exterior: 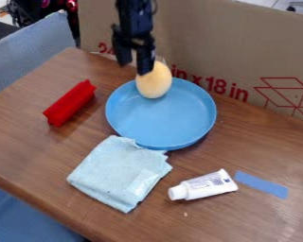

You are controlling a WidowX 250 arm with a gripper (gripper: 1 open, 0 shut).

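Note:
My black gripper [133, 57] hangs at the top centre, open, its fingers just above and to the left of a pale yellow egg-shaped object [154, 79]. That object stands at the back of a round blue plate [161, 120]. Whether the fingertips touch it is hard to tell. A red elongated object [69, 102] lies left of the plate.
A folded light-blue cloth [118, 172] and a white tube [203, 186] lie in front, with blue tape [259, 184] at right. A cardboard wall [242, 52] backs the wooden table [141, 222]. The left middle of the table has some free room.

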